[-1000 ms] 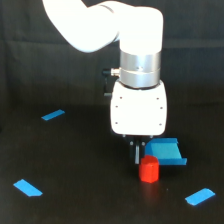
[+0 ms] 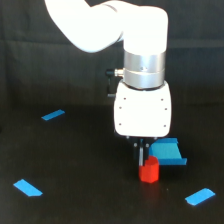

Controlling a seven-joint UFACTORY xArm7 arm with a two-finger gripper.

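A small red object (image 2: 151,172) sits on the dark table, low and right of the middle of the view. Just above and slightly left of it are the narrow dark fingertips of my gripper (image 2: 143,158), which point down. They overlap the red object's upper left edge in this view; contact cannot be made out. How wide the fingers stand does not show clearly. A blue tray (image 2: 172,160) lies behind and to the right of the fingers, partly hidden by the white gripper body.
Blue tape strips mark the table: one at the back left (image 2: 53,115), one at the front left (image 2: 28,188) and one at the front right (image 2: 200,197). The table's left side is clear between the strips.
My gripper has shifted a little to the right and lower, so its fingertips now reach the red object. The red object and the blue tray have stayed in place.
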